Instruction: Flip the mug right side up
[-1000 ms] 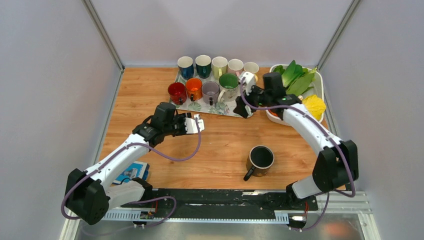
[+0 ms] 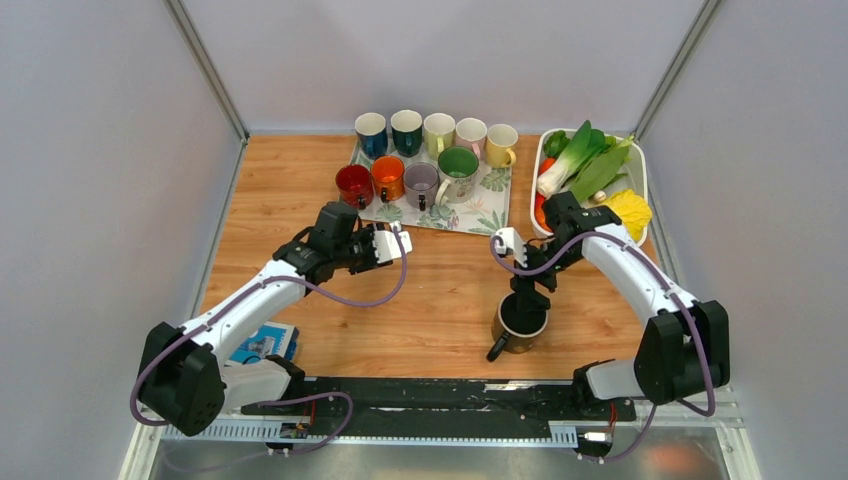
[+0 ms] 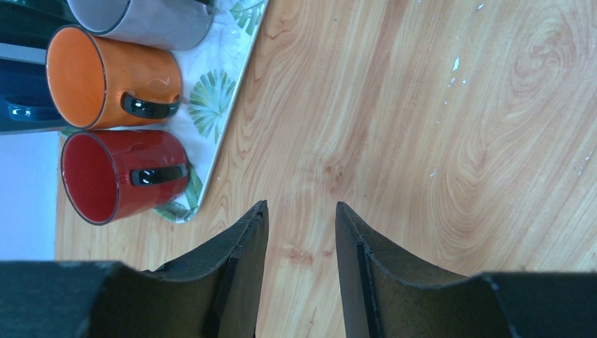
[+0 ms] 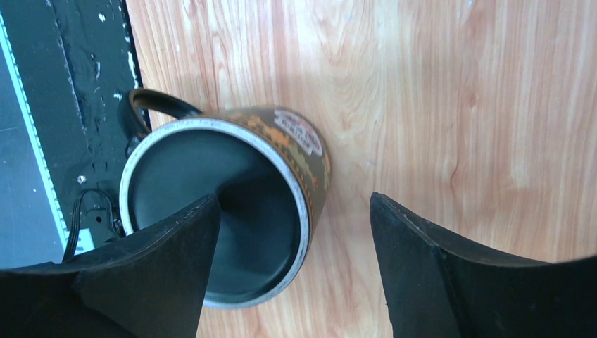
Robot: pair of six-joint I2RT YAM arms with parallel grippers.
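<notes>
A dark mug with a patterned side and black handle stands near the table's front edge; in the right wrist view its black round top faces up, though whether that is interior or base is unclear. My right gripper is open directly over it, one finger over the top, the other beside the wall. My left gripper is part open, nothing between its fingers, above bare wood left of centre, in front of the mug tray.
A patterned tray at the back holds several coloured mugs. A white basket of vegetables stands back right. A blue box lies front left. The middle of the table is clear.
My right arm has swung from over the back tray toward the front and down onto the dark mug. The left arm has shifted slightly; the mug has stayed in place.
</notes>
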